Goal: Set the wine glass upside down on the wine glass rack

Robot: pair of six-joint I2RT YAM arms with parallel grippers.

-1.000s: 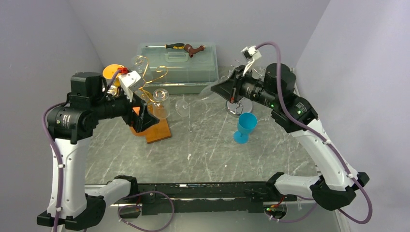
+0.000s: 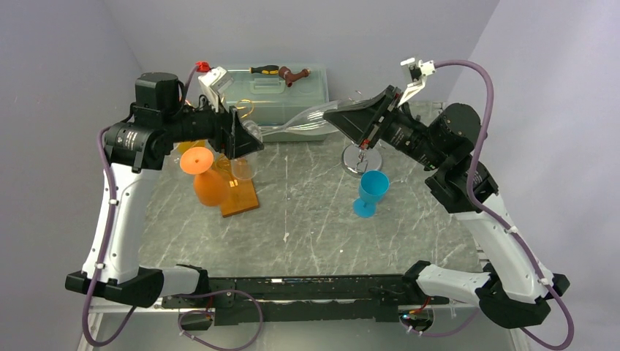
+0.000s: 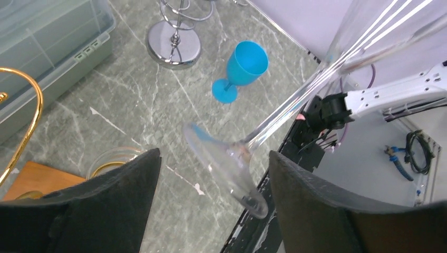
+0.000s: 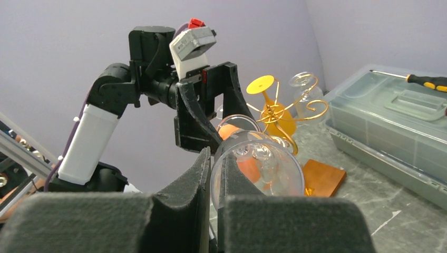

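Note:
My right gripper (image 2: 338,126) is shut on the bowl of a clear wine glass (image 2: 298,123), held well above the table and lying nearly sideways. Its stem points left toward my left gripper (image 2: 252,140). In the left wrist view the round foot (image 3: 226,167) shows in the gap between parted fingers; contact with them cannot be made out. The right wrist view looks onto the glass's rim (image 4: 300,171) beside the closed fingers. A gold wire rack (image 4: 271,113) on a wooden base carries several glasses, upside down. Farther right stands a chrome rack (image 3: 175,39).
A blue goblet (image 2: 372,189) stands on the right of the table. Behind lies a translucent box (image 2: 307,88) with a screwdriver (image 2: 265,69) and a brown part on its lid. The table's front middle is clear.
My left gripper has moved right and away from the table's front, closing in on the glass's foot. The right arm has shifted slightly right, and the glass now points more level to the left.

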